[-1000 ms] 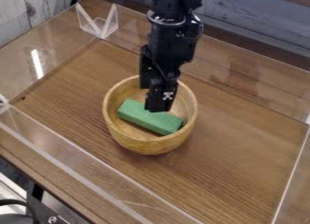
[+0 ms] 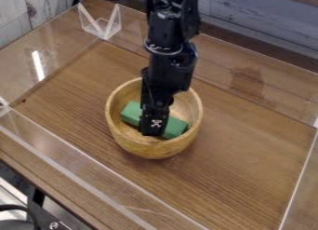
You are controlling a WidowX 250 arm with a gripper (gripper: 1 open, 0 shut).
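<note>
A yellow round bowl (image 2: 133, 145) sits in the middle of the wooden table, with a green block (image 2: 174, 127) lying inside it. The black gripper (image 2: 155, 115) reaches down into the bowl over the green block, its fingers open on either side of the block's middle. The fingers hide part of the block, and whether they touch it is unclear.
Clear plastic pieces stand at the back left (image 2: 99, 21) and at the left edge (image 2: 4, 103). A black cable lies at the lower left. The table is clear to the right and front of the bowl.
The gripper has moved down and slightly left, from above the bowl into it over the green block, hiding more of the block.
</note>
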